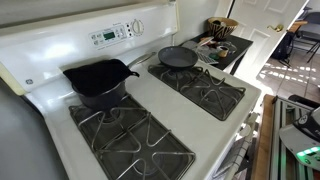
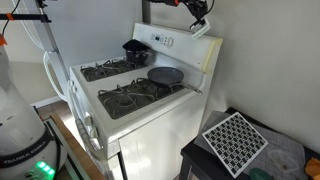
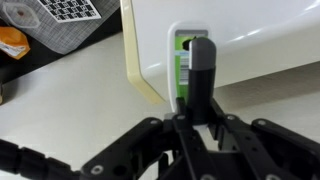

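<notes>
Just above the back panel of the stove [image 2: 200, 55], my gripper [image 2: 199, 19] is near the panel's right end in exterior view 2. A small white object [image 2: 201, 30] with a rounded outline is at its fingertips. In the wrist view the gripper is shut on this white object [image 3: 176, 35], which has a green and white patch on its face. The dark finger covers part of it, so its full shape is hidden. Exterior view 1 does not show the gripper.
A black pot [image 1: 100, 84] stands on a back burner and a dark frying pan [image 1: 178, 58] on another; the front grates [image 1: 145, 145] are bare. Right of the stove, a black-and-white checkered sheet [image 2: 235, 142] lies on a dark table [image 2: 200, 160].
</notes>
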